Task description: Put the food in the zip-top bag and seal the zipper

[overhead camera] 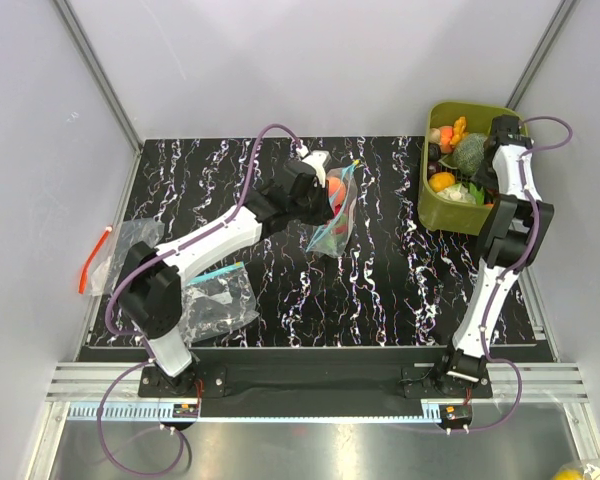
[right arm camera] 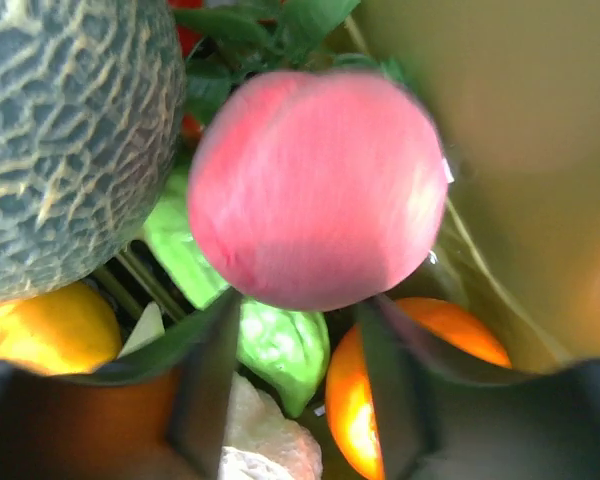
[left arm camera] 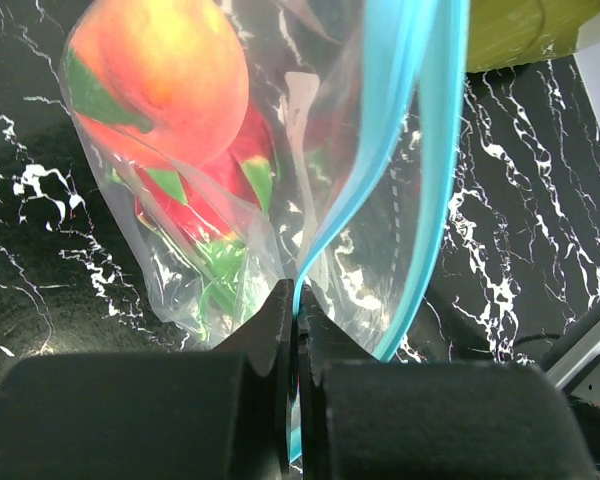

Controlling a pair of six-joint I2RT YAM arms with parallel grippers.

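A clear zip top bag [overhead camera: 332,235] with a blue zipper [left arm camera: 442,170] hangs in my left gripper, which is shut on its blue-edged rim. Inside the bag, an orange-red peach [left arm camera: 160,80] and a red item with green [left arm camera: 220,190] show through the plastic. My right gripper is down in the olive bin [overhead camera: 450,218], its blurred fingers [right arm camera: 208,350] apart. Just beyond the fingertips lies a pink peach [right arm camera: 315,190]; whether they touch it I cannot tell.
Around the peach lie a netted melon [right arm camera: 70,140], a green vegetable [right arm camera: 280,345], an orange [right arm camera: 355,410] and a yellow fruit [right arm camera: 55,330]. The bin wall [right arm camera: 520,180] rises close on the right. Flat bags, one blue-topped [overhead camera: 220,303] and one red-topped [overhead camera: 125,250], rest at the left.
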